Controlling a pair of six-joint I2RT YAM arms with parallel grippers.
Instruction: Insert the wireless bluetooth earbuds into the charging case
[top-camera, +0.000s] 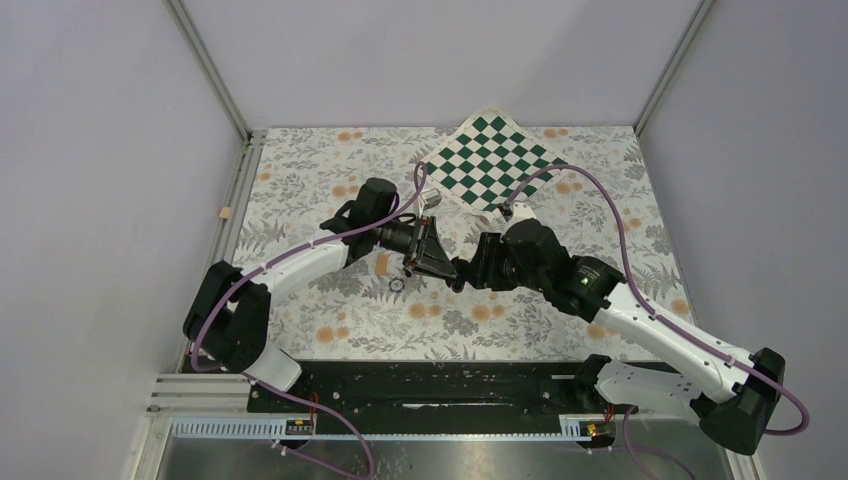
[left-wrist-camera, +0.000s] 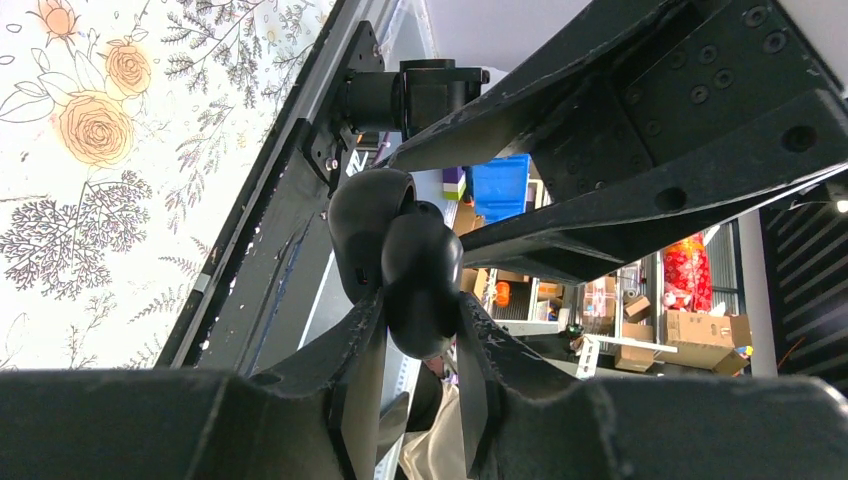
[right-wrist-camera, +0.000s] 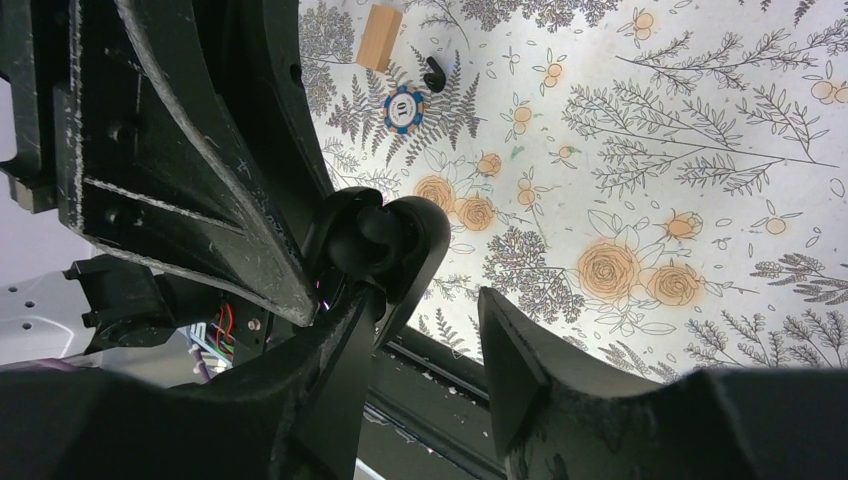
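My left gripper is shut on the black charging case (left-wrist-camera: 420, 275), holding it above the middle of the table. Two rounded halves of the case stand apart, its lid open. In the right wrist view the hollow side of the case (right-wrist-camera: 375, 240) faces the camera; whether an earbud sits inside is too dark to tell. My right gripper stands open close by, one finger (right-wrist-camera: 365, 330) at the case's lower edge and nothing seen between its fingers. A black earbud (right-wrist-camera: 434, 75) lies on the table.
Beside the earbud are a blue-and-white chip (right-wrist-camera: 403, 110) and a wooden block (right-wrist-camera: 379, 38). A green-and-white checkered mat (top-camera: 492, 160) lies at the back of the table. The flowered cloth (top-camera: 560, 330) is clear at front right.
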